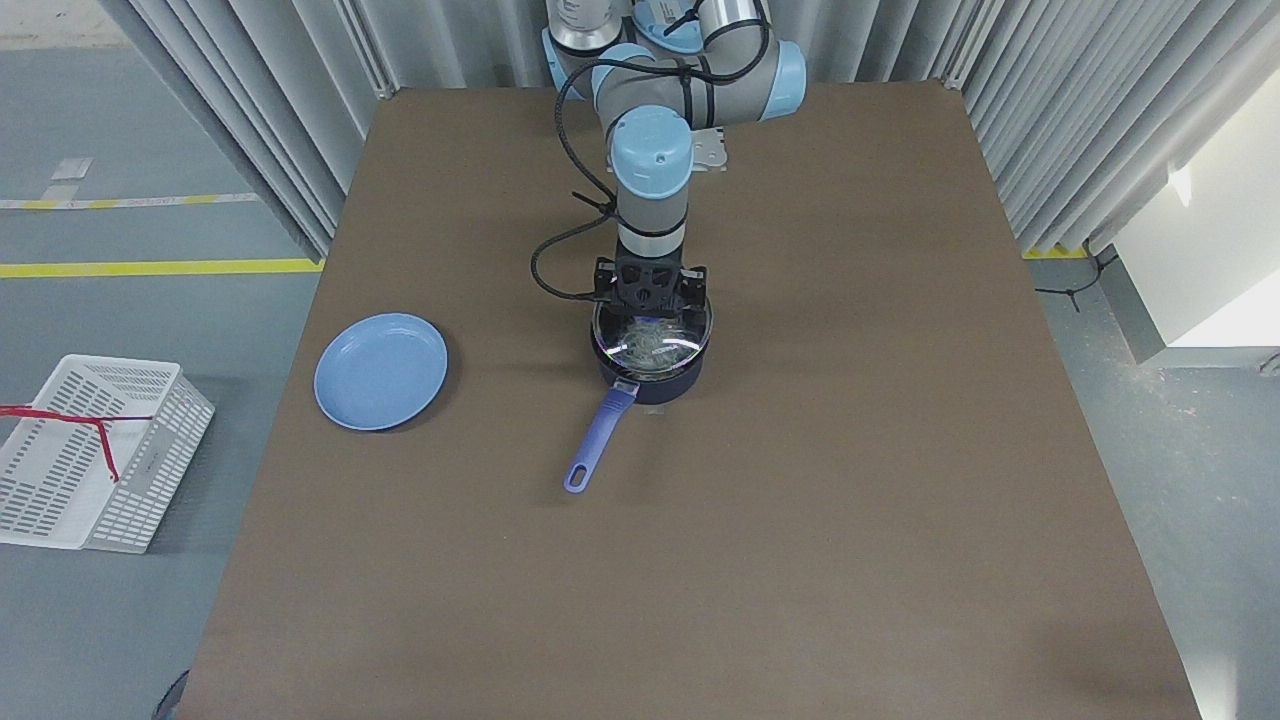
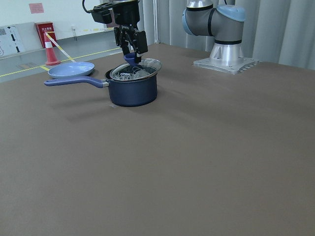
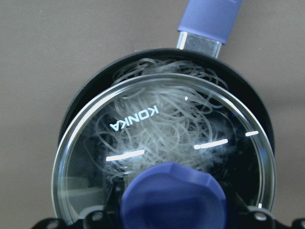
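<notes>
A dark blue saucepan (image 2: 132, 93) with a blue handle (image 1: 597, 438) stands on the table, holding pale noodle-like strands (image 3: 162, 67). Its glass lid (image 1: 648, 342), marked KONKA, rests slightly askew on top, leaving part of the contents uncovered in the wrist view. My gripper (image 2: 131, 51) is directly over the lid, its fingers either side of the blue knob (image 3: 172, 200), which hides much of the fingers; whether they grip it is unclear.
A blue plate (image 1: 380, 371) lies left of the pan. The brown table (image 1: 840, 480) is otherwise clear. A white basket (image 1: 168, 468) stands on the floor at left.
</notes>
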